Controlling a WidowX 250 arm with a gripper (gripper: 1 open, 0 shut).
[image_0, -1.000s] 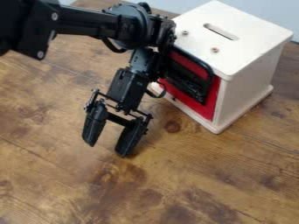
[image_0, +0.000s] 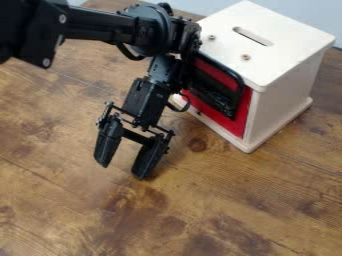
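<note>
My black gripper (image_0: 128, 158) hangs low over the wooden floor, left of centre, fingers apart and pointing down toward the front, with nothing visible between them. Behind it to the right is a pale wooden box (image_0: 281, 100) with a slot in its top and a red front (image_0: 230, 123) holding a black panel or opening. The arm crosses in front of the box's left side and hides part of it.
Bare wooden floor (image_0: 227, 210) fills the front and the left of the view. A pale wall runs along the top edge behind the box.
</note>
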